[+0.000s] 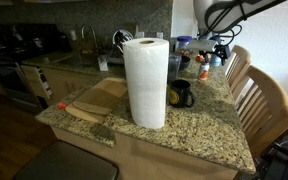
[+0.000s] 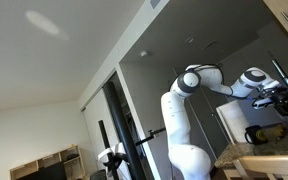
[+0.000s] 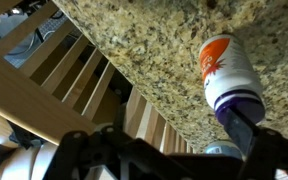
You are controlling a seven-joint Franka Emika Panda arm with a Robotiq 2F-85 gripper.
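Observation:
A small bottle with an orange and white label [image 3: 224, 65] and a purple-blue cap [image 3: 237, 104] is on the speckled granite counter, right of centre in the wrist view. My gripper is open, its two dark fingers spread at the bottom of that view. The right finger [image 3: 246, 128] overlaps the cap's lower edge in the picture; whether they touch, I cannot tell. Nothing shows between the fingers. Exterior view 1 has the arm over the counter's far end, near an orange-labelled bottle [image 1: 203, 71]. The gripper is too small in exterior view 2 to judge.
A paper towel roll [image 1: 146, 85], a black mug [image 1: 181, 94] and a cutting board [image 1: 101, 96] occupy the nearer counter. Wooden chairs [image 1: 266, 105] line its right side. Another round-topped item [image 3: 224, 148] lies beyond the cap in the wrist view.

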